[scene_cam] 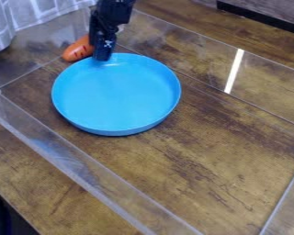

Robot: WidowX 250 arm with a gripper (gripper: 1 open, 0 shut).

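A round blue plate (117, 101) lies on the wooden table, left of centre. Just behind its far-left edge lies an orange object with dark marks (74, 50), which looks like a toy carrot. My black gripper (100, 52) reaches down from the top of the view, low at the plate's back rim and just right of the orange object. Its fingers are small and dark here; they seem apart from the orange object's visible body.
Clear panels or strips (76, 164) run along the left and right of the wooden surface (211, 165). A white object (0, 23) stands at the top left. The middle and right of the table are free.
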